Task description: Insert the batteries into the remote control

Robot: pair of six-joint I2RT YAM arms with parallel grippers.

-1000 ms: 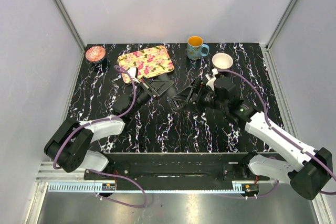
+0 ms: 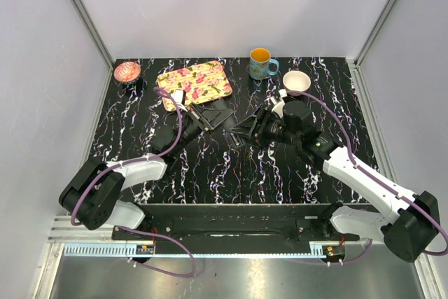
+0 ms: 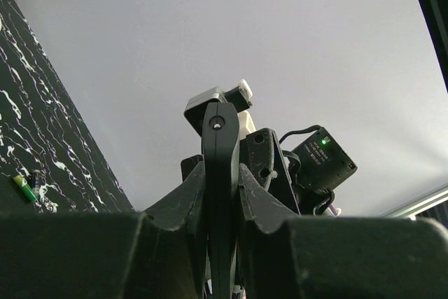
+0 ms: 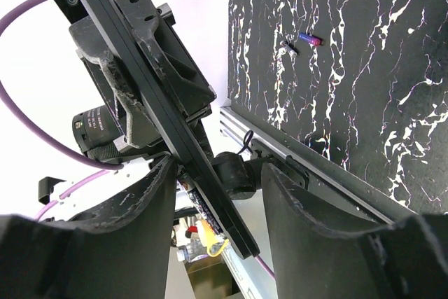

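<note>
The black remote control (image 2: 222,110) is held upright-tilted between the arms in the top view, and shows edge-on in both wrist views (image 3: 222,145) (image 4: 140,82). My left gripper is shut on the remote. My right gripper stands part open around the remote's lower end, its left finger at the remote beside what looks like the battery compartment. Loose batteries lie on the table: a green one (image 3: 25,187) with a dark one beside it, and a purple one (image 4: 309,38) with a dark one beside it.
A floral board (image 2: 199,75), a mug (image 2: 259,68), a white bowl (image 2: 297,83) and a red patterned bowl (image 2: 127,73) stand along the back. The front middle of the marble table (image 2: 224,187) is mostly clear.
My right gripper and arm have shifted very slightly. The left arm and the remote look unchanged.
</note>
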